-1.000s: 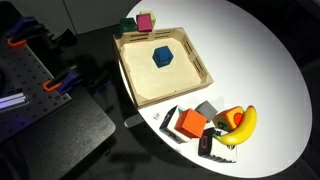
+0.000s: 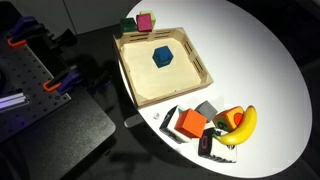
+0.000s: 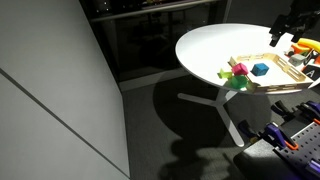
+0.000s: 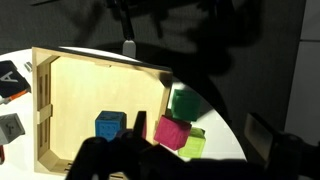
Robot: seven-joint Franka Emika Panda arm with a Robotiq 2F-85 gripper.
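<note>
A shallow wooden tray lies on the round white table with a blue cube inside it. Just outside the tray's far left corner, a pink-red block sits beside a dark green block; a lighter yellow-green block shows with them in the wrist view. My gripper appears in the wrist view as two dark fingers standing well apart. It is open, and table, blocks, part of the tray and dark floor show beyond the gap. No contact with any block is visible.
Right of the tray in exterior view 1 are an orange-red cube, a grey block, black-and-white boxes and a yellow banana. The far part of the white table is clear. Dark floor lies past its edge.
</note>
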